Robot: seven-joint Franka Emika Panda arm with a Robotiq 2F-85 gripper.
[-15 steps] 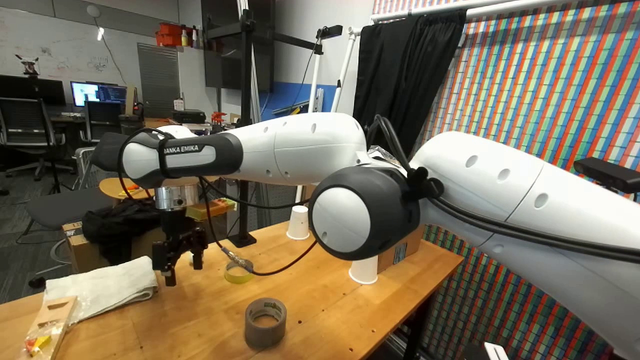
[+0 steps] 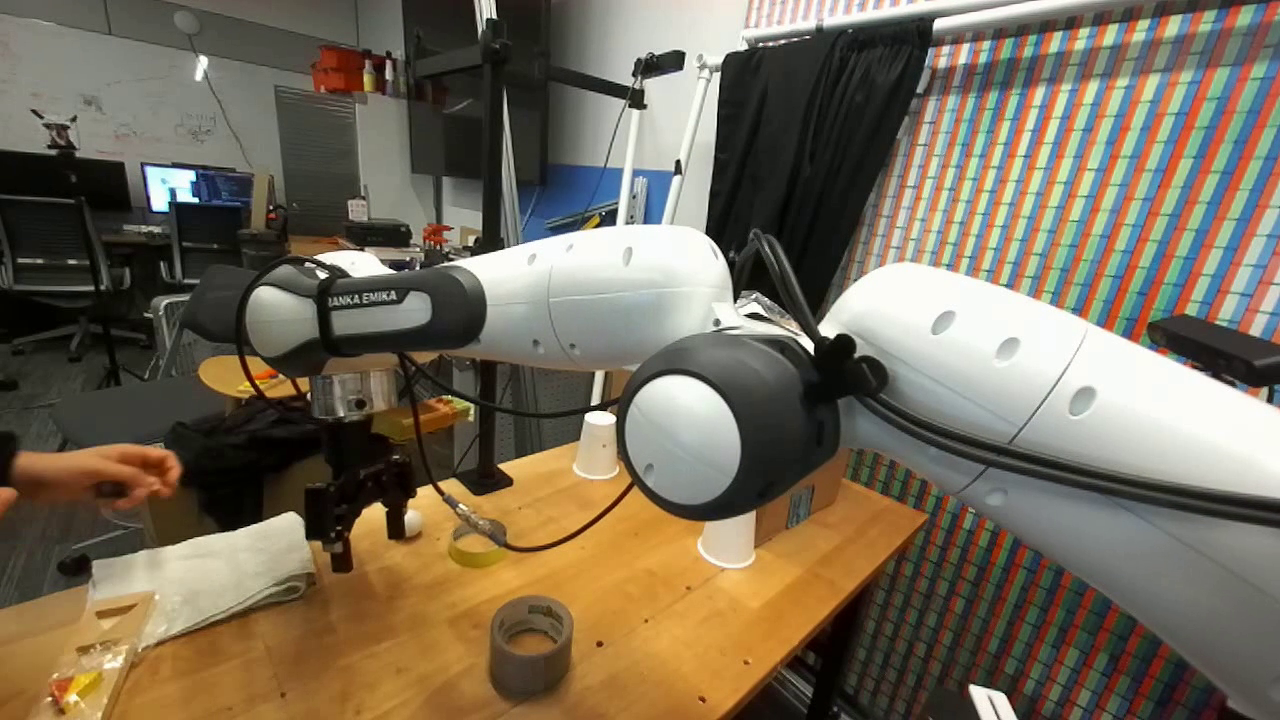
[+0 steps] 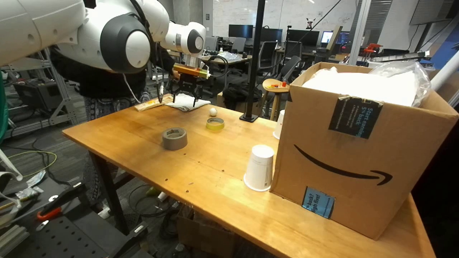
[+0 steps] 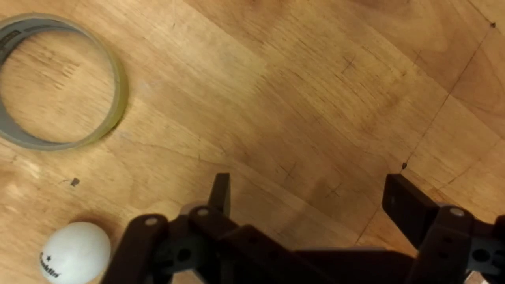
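My gripper stands open above bare table, its two dark fingers wide apart with only wood visible between them. In the wrist view a white ball [image 4: 75, 253] with printed lettering rests on the table left of the fingers, outside the fingers. The yellowish tape ring [image 4: 118, 101] lies flat beyond it at the upper left. A wider grey tape roll [image 2: 531, 648] sits nearer the front edge in exterior view 1. Behind the gripper there, the ball [image 2: 413, 523] shows just past a finger.
A folded white cloth [image 2: 216, 576] and a wooden tray [image 2: 114, 636] lie at the table's left. Two upturned white cups [image 3: 259, 167] [image 3: 279, 124] stand by a large cardboard box [image 3: 361, 172]. A person's hand [image 2: 126, 472] reaches in at left. The table's middle front is clear except for the grey tape roll.
A person's hand has come in from the left edge. The white ball now shows farther right, clear of the gripper's finger. My arm looks unmoved.
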